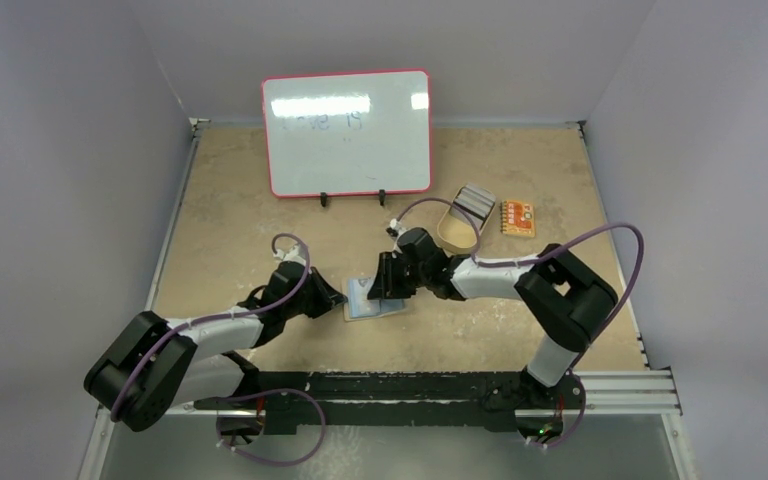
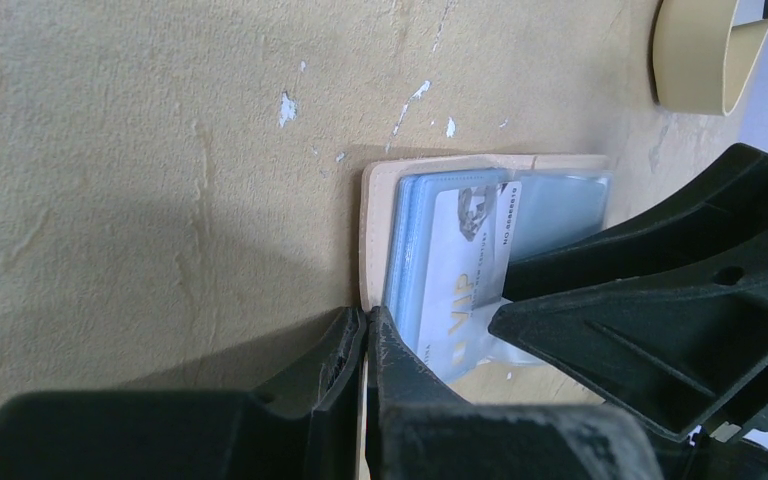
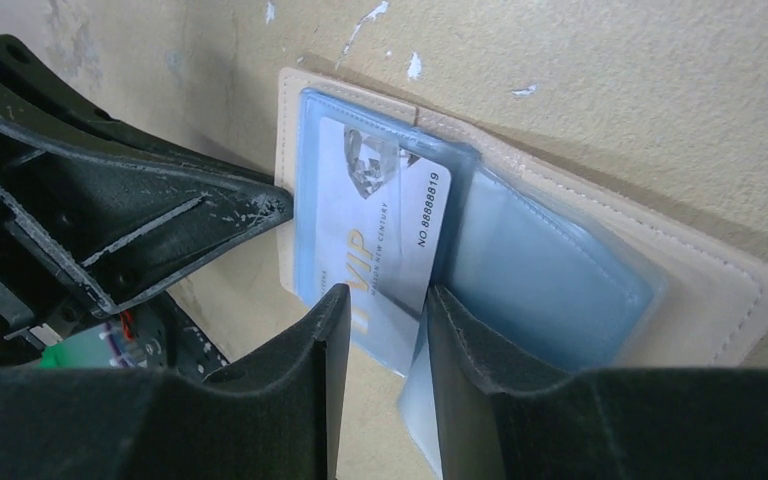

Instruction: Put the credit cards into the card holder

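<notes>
The beige card holder (image 2: 373,230) lies spread on the table with its clear blue sleeves facing up. A white VIP card (image 3: 375,235) sits inside the left sleeve, almost wholly under the plastic. My left gripper is shut on the holder's left edge. Over the card's right side, my right gripper stands partly open, its two fingertips apart above the sleeve with nothing held between them. The right sleeve (image 3: 560,260) shows no card. From the top view, both grippers (image 1: 343,298) hide parts of the holder.
A tan box (image 1: 455,235) with grey card-like pieces (image 1: 475,203) stands at the back right, beside an orange notebook (image 1: 518,218). A whiteboard (image 1: 348,135) rises at the back. Bare table (image 1: 230,200) lies to the left and rear.
</notes>
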